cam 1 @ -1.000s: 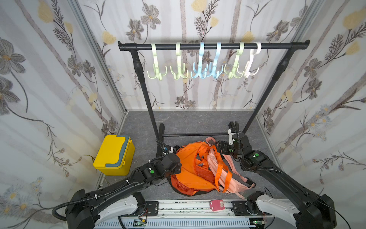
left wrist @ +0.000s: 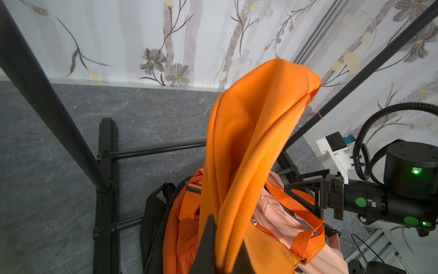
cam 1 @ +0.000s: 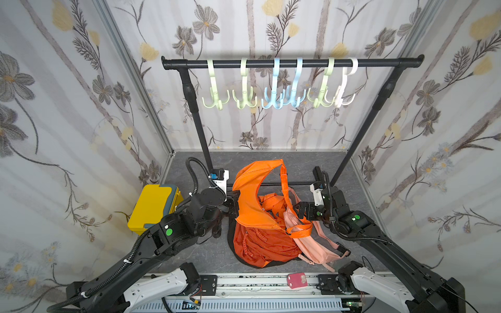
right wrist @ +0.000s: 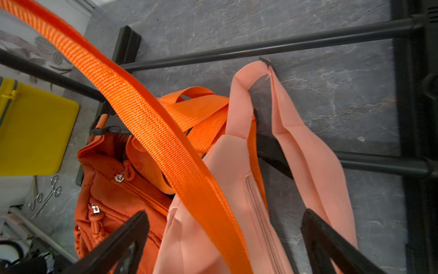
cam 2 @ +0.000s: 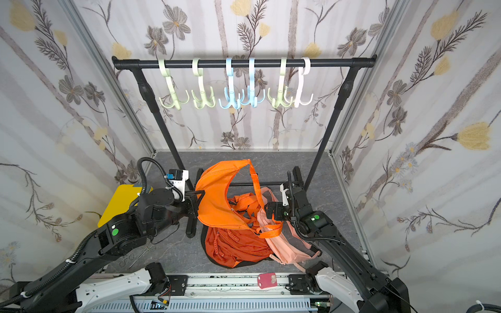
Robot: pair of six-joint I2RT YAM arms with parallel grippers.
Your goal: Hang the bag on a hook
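A bright orange bag (cam 1: 254, 195) is lifted above the pile, its upper edge raised and its strap (right wrist: 182, 173) arching to the right. My left gripper is shut on the bag's bunched cloth, which rises in folds in the left wrist view. At the strap's side, my right gripper stands open; the webbing passes between its fingers without being gripped. Far above hang the hooks: green (cam 1: 214, 94), blue (cam 1: 273, 94), and white (cam 1: 342, 91) at the right end, all on the black rail (cam 1: 193, 64).
Under the lifted bag lie a dark orange backpack (cam 1: 263, 247) and a pink bag (right wrist: 228, 173). A yellow box (cam 1: 148, 208) stands at left. The rack's black lower bar (right wrist: 273, 45) crosses behind the pile. Grey floor is bare behind it.
My left gripper has risen and moved left, pulling the orange bag up off the pile. Its strap has been drawn up too. The right arm has shifted only slightly.
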